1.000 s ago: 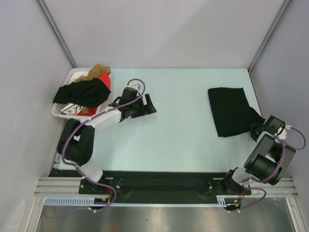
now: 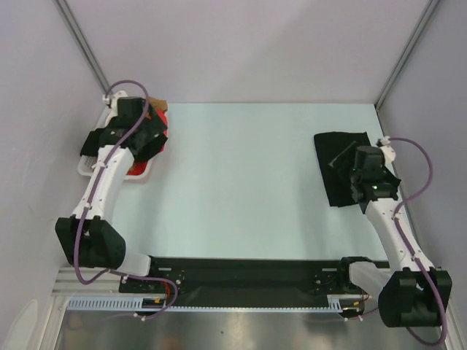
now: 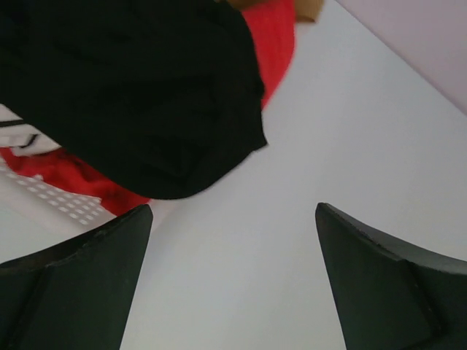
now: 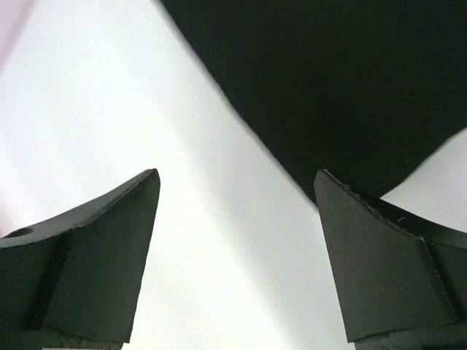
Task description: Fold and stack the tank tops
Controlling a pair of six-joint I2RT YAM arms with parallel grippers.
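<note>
A folded black top (image 2: 337,191) lies flat at the right side of the table, one corner sticking out toward the right edge. My right gripper (image 2: 341,156) is over it, open and empty; in the right wrist view the black cloth (image 4: 306,95) passes beyond the fingers (image 4: 95,255). At the left, another black top (image 3: 153,95) is draped over the heap in the white basket (image 2: 86,166). Above that heap my left gripper (image 2: 148,130) stands open, with bare table between its fingers in the left wrist view.
Red cloth (image 3: 271,44), brown cloth (image 2: 157,105) and white striped cloth (image 3: 29,138) share the basket. The middle of the white table (image 2: 241,175) is clear. Side walls rise close to both arms.
My left arm has swung left from the open table to over the basket. The right arm has moved left from the right edge onto the folded black top, which has stayed in place.
</note>
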